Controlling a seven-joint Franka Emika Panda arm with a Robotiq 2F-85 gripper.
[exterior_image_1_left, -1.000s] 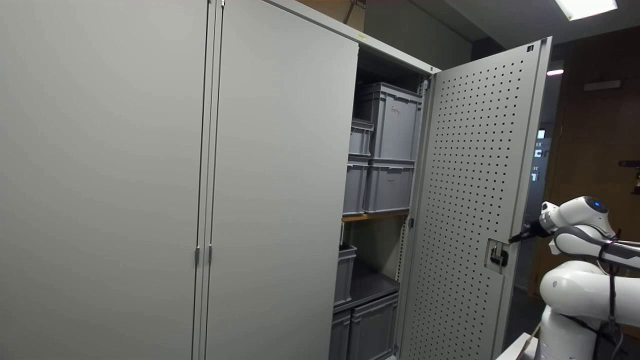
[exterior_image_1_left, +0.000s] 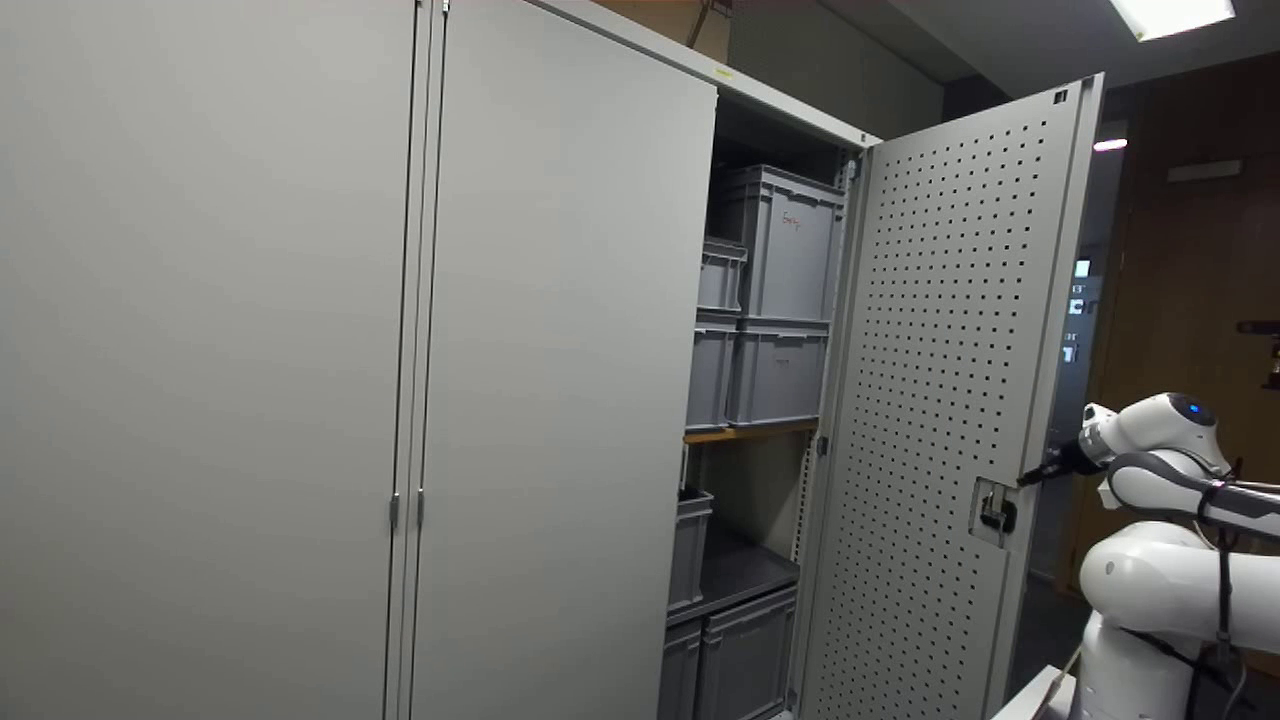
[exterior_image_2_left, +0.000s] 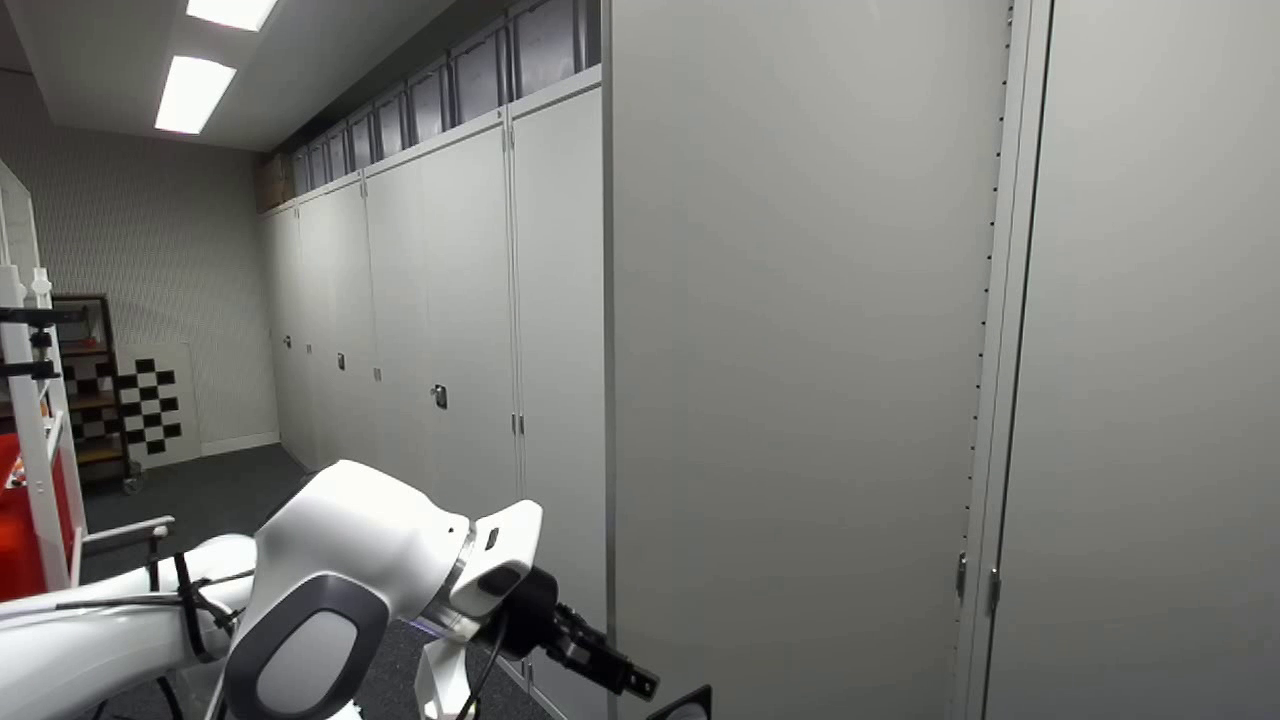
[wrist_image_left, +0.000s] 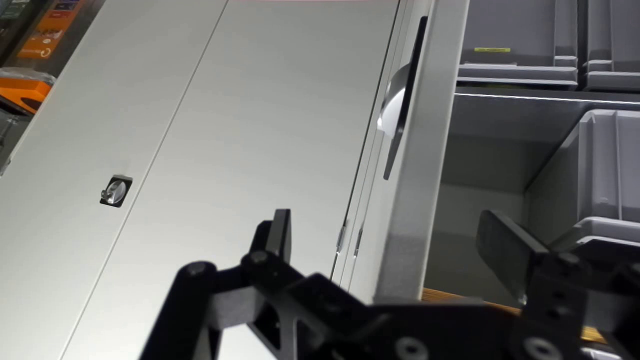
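Observation:
In exterior view 1 the perforated cabinet door (exterior_image_1_left: 936, 360) stands swung out, with a latch recess (exterior_image_1_left: 994, 511) near its free edge. My gripper (exterior_image_1_left: 1023, 481) is at that edge, just above the recess. The wrist view shows the gripper open, its fingers far apart, one on either side of the door edge (wrist_image_left: 420, 222). Clear gaps show between the edge and both fingers in that view. A dark handle plate with a silver knob (wrist_image_left: 392, 111) is on the door's outer face. In exterior view 2 the gripper (exterior_image_2_left: 642, 686) is beside the door's plain face (exterior_image_2_left: 804, 360).
Grey bins (exterior_image_1_left: 786, 246) fill several shelves inside the open cabinet. The neighbouring door (exterior_image_1_left: 564, 360) is closed. More closed cabinets (exterior_image_2_left: 444, 300) line the wall behind the arm. Dark floor (exterior_image_2_left: 222, 486) lies clear in front of them.

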